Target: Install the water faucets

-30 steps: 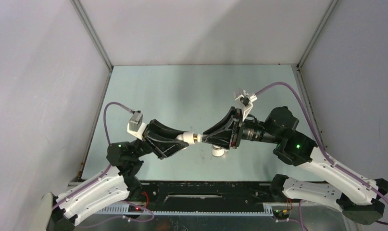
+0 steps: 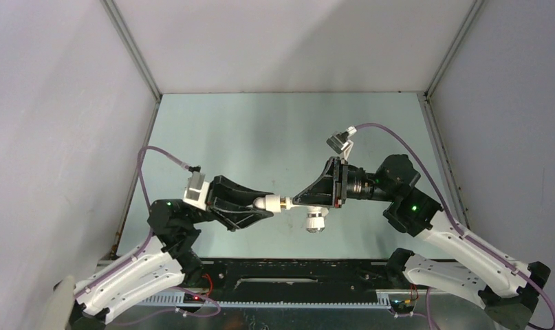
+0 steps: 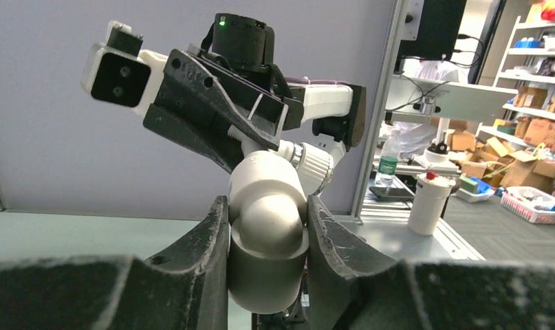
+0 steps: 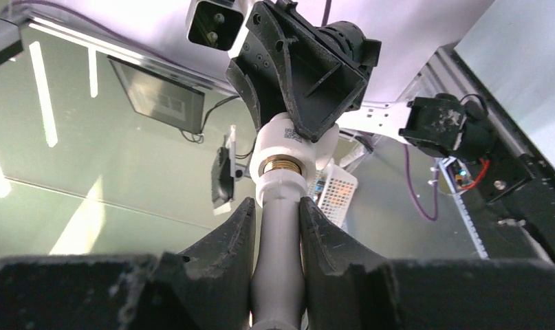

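Observation:
In the top view my left gripper (image 2: 269, 205) is shut on a white elbow fitting (image 2: 271, 203); its pads grip the rounded back in the left wrist view. My right gripper (image 2: 294, 200) has its fingers on either side of the white faucet body (image 4: 279, 258). Whether they press on it, I cannot tell. The faucet's narrow end meets the fitting's mouth, where brass thread (image 4: 283, 165) still shows. Below the right fingers hangs the faucet's ribbed silver-and-white end (image 2: 316, 221).
The pale tabletop (image 2: 226, 130) is bare around and behind the grippers. Walls stand left, right and behind. A dark front rail (image 2: 291, 278) runs along the near edge. Both arms meet closely at the middle.
The faucet's ribbed end has swung further into view, and slightly more of its narrow end shows. The left gripper barely moved.

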